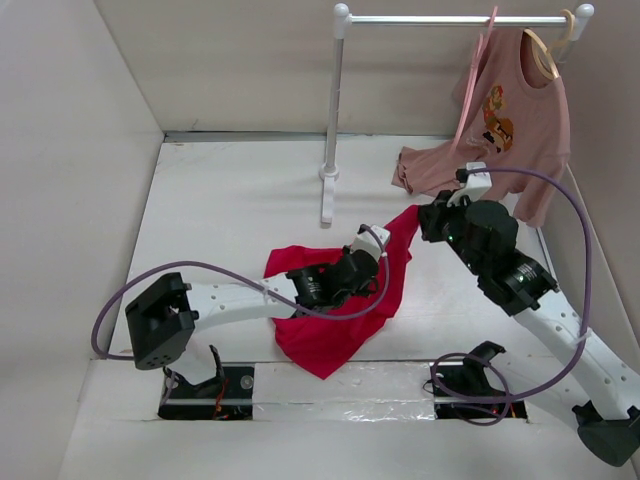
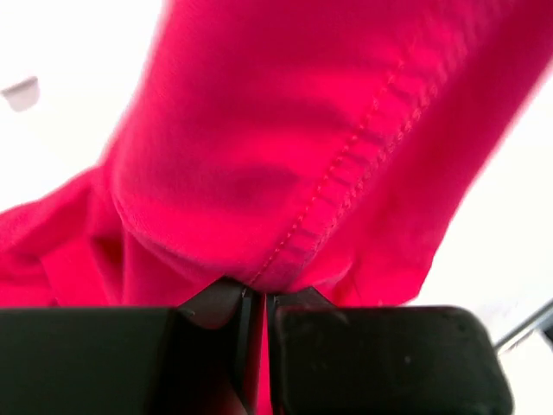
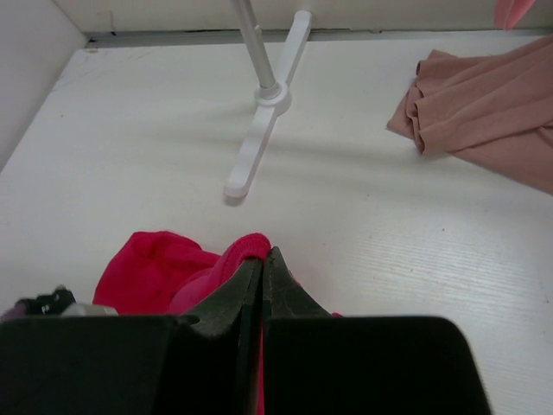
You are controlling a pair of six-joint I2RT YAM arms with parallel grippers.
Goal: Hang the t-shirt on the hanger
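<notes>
The red t-shirt (image 1: 320, 350) lies crumpled on the white floor, one end lifted at the right. My left gripper is low over it in the middle, shut on a fold near a stitched seam. My right gripper is higher, shut on the raised end of the red cloth. Pink hangers (image 1: 466, 95) hang from the rail (image 1: 435, 20) at the back right.
A pink t-shirt (image 1: 535, 120) hangs on a wooden hanger at the rail's right, its lower part resting on the floor. The rail's white foot (image 3: 249, 156) stands behind the red shirt. Floor at the left is clear.
</notes>
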